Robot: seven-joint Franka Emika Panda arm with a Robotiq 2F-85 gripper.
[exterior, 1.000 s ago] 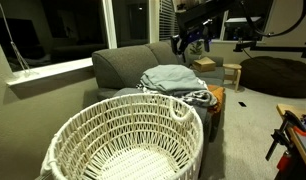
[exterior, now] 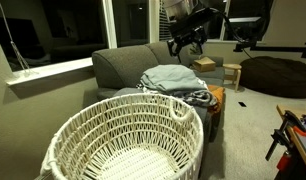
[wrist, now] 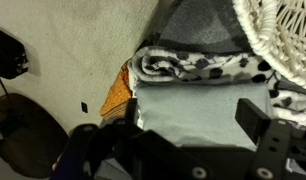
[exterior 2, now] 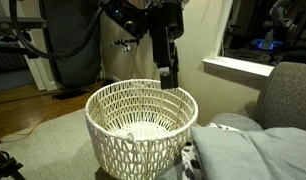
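My gripper stands open, its two black fingers wide apart with nothing between them in the wrist view. Below it lies a folded grey-blue cloth [wrist: 198, 110], on top of a patterned black-and-white blanket [wrist: 193, 66]. In exterior view 1 the gripper hangs above this cloth [exterior: 173, 77], clear of it. A large white woven basket [exterior: 130, 140] stands in front of the pile, and its rim also shows at the upper right of the wrist view. The basket's visible inside looks empty.
A grey sofa [exterior: 123, 66] stands behind the pile. Orange fabric [wrist: 117, 95] pokes out at the pile's side. Farther back are a cardboard box [exterior: 204, 64] and a small wooden stool [exterior: 231, 75]. Bare carpet [exterior: 248, 125] lies to the right.
In exterior view 1 my gripper has shifted slightly left over the pile. The cloth and basket have not visibly moved.
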